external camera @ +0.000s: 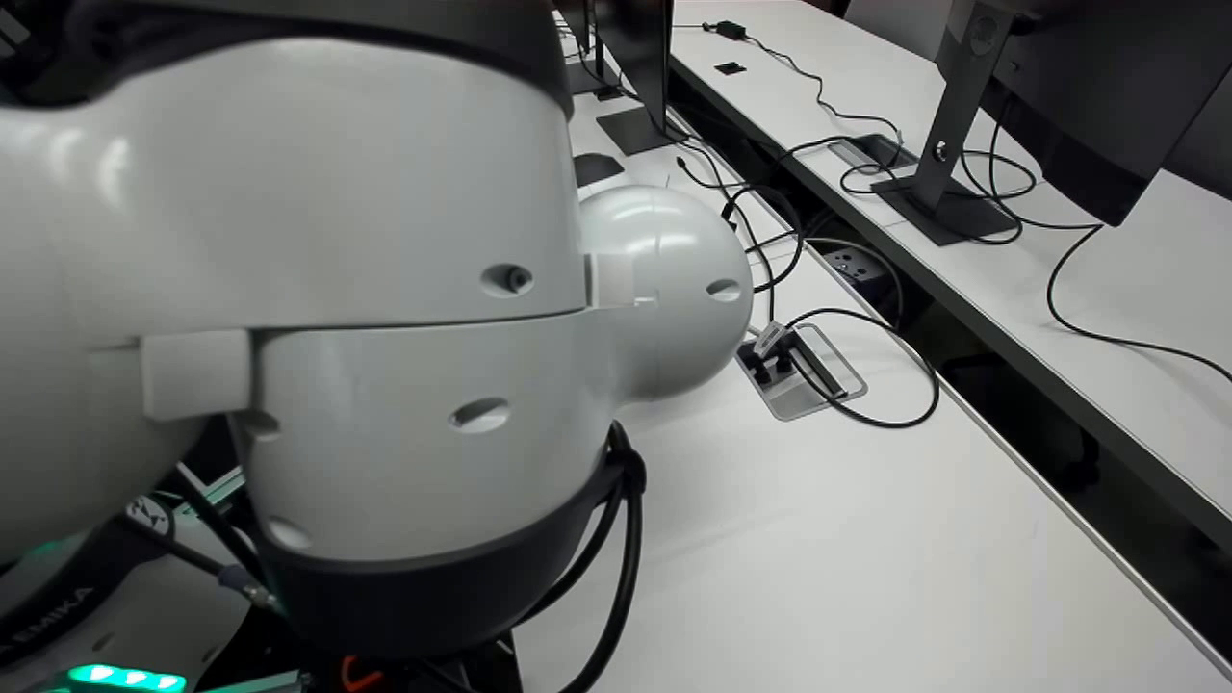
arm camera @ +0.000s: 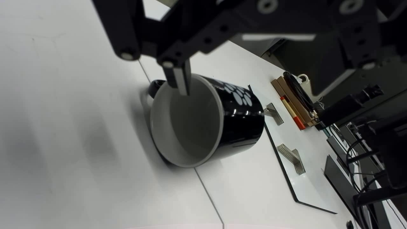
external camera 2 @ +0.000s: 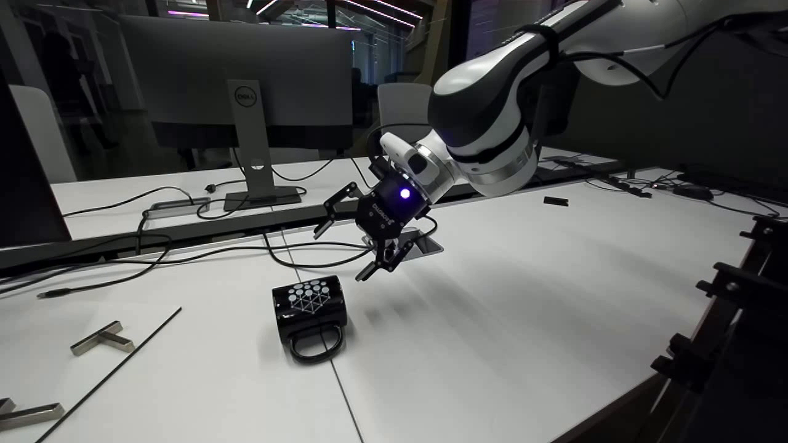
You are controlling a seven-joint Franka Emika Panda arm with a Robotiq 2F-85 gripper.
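A black mug [external camera 2: 308,314] with a pale dotted pattern lies on its side on the white table, its handle toward the near side in exterior view 2. Its light inner wall and open mouth face the camera in the wrist view, where the mug [arm camera: 242,120] fills the middle. My gripper [external camera 2: 341,252] is open above the table, up and to the right of the mug, its fingers spread wide and nothing between them. One finger [arm camera: 182,78] overlaps the mug's rim in the wrist view; exterior view 2 shows a gap there. Exterior view 1 shows the arm, table, cables and monitors, but not the mug.
Metal T-shaped pieces [external camera 2: 103,338] sit on a dark-edged panel left of the mug. Black cables [external camera 2: 221,255] run along the table behind it, and a monitor [external camera 2: 251,147] stands farther back. To the right, the table [external camera 2: 532,295] is broadly clear.
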